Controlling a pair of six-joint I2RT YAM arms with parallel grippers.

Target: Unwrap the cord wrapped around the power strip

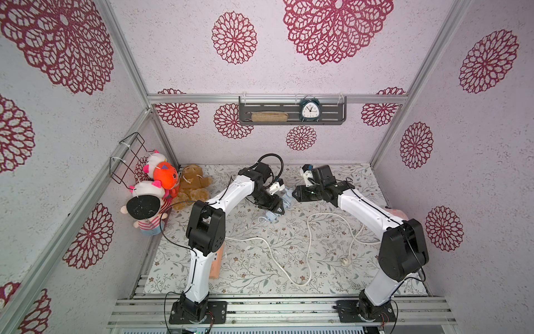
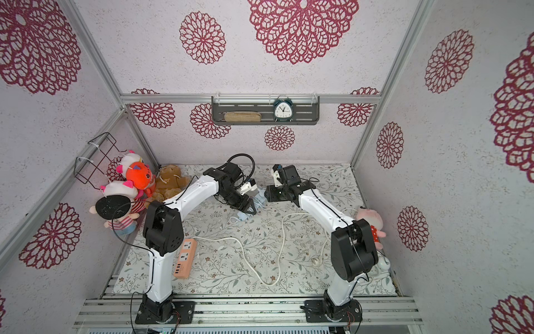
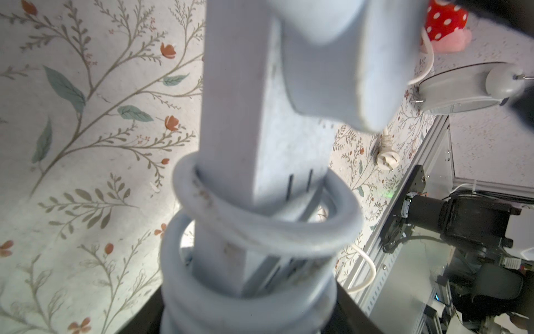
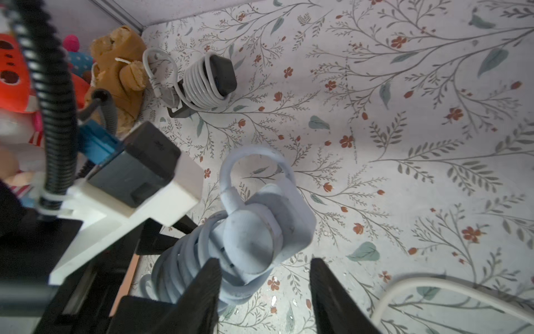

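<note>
A pale blue power strip [image 2: 258, 197] wrapped in its own cord is held up by my left gripper [image 1: 274, 207], which is shut on it. In the left wrist view the strip [image 3: 239, 133] stands large, with loops of cord [image 3: 261, 233] around its lower part. The right wrist view shows its plug [image 4: 250, 239] and a curved cord end over the coils. My right gripper is just right of the strip, its fingers parted with nothing between them.
A pink power strip [image 2: 184, 258] with a loose white cord lies front left. Plush toys [image 1: 150, 206] crowd the left side. Another coiled item [image 4: 203, 83] lies at the back. The middle front holds only the white cord.
</note>
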